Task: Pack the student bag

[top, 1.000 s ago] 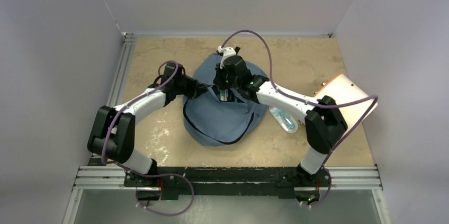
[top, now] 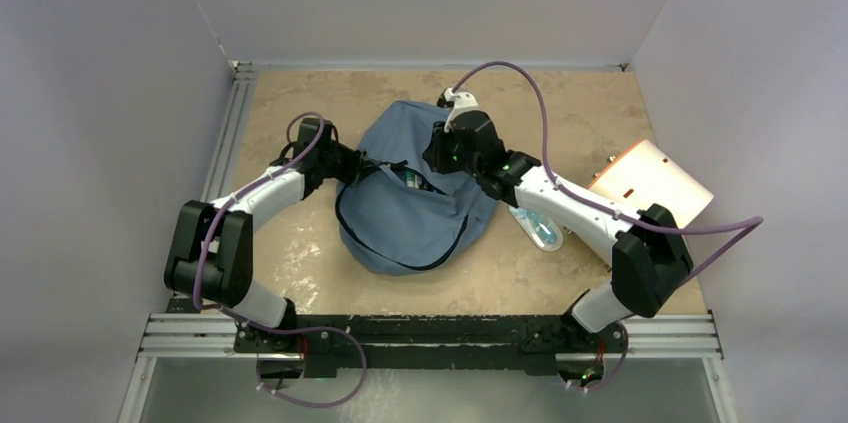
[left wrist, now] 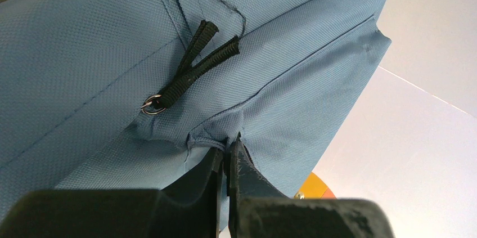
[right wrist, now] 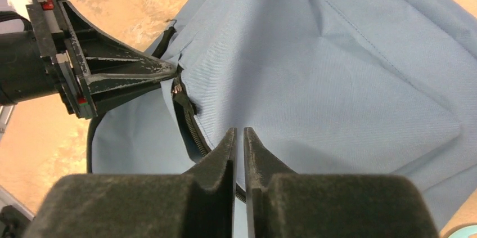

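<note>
The blue-grey bag [top: 395, 233] lies in the middle of the table, its zipped opening showing some small items inside in the top view. My left gripper is shut on the bag's fabric beside the zipper, with a black pull cord and ring [left wrist: 188, 77] just beyond it. In the right wrist view, that left gripper sits at the zipper [right wrist: 191, 125]. My right gripper hangs over the bag's panel, its fingertips close together with a narrow gap and nothing visible between them.
A clear oblong case [top: 538, 233] lies right of the bag. A pale board with orange edge [top: 650, 178] stands at the far right. Free table shows left, front and back of the bag; walls enclose three sides.
My right gripper has moved to the right, away from the left one. My left gripper has shifted slightly left, and the bag's front has shifted left with it.
</note>
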